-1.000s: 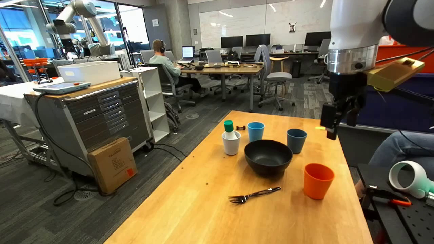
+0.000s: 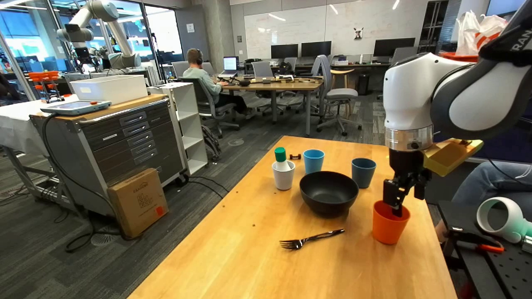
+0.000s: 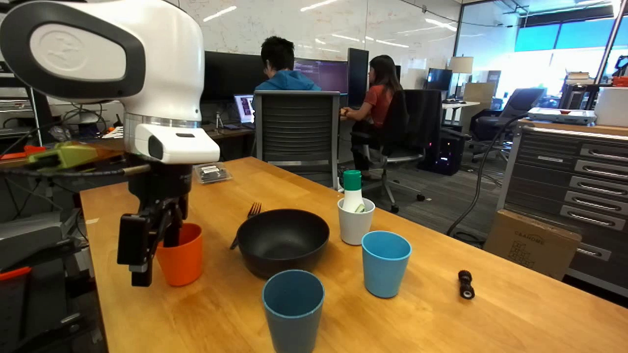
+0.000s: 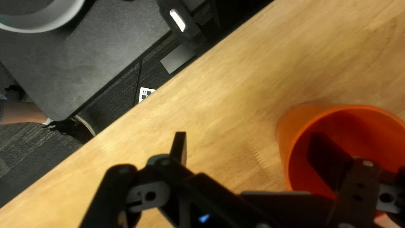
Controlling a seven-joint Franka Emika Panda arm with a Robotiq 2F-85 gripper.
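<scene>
The orange cup (image 2: 390, 226) stands upright near the table's right edge in exterior view 1. My gripper is open over its rim, with one finger (image 4: 328, 159) reaching down inside the cup and the other finger (image 4: 178, 148) outside, above bare table. In exterior view 2, too, the cup (image 3: 181, 264) has a dark finger (image 3: 171, 235) in its mouth. The outer finger hangs clear of the wall, so the cup is not clamped. The cup's mouth is partly hidden by the finger.
Near the cup sit a black bowl (image 2: 329, 194) and a black fork (image 2: 311, 239). Farther back are a dark blue cup (image 2: 363, 172), a light blue cup (image 2: 314, 161), a white cup (image 2: 284, 177) holding a green-capped bottle (image 2: 280, 155), and a small black object (image 3: 465, 285). The table front is clear.
My gripper has come down and toward the cup from above the table's right edge, and one finger is now inside the cup. The cup and the other objects have stayed in place.
</scene>
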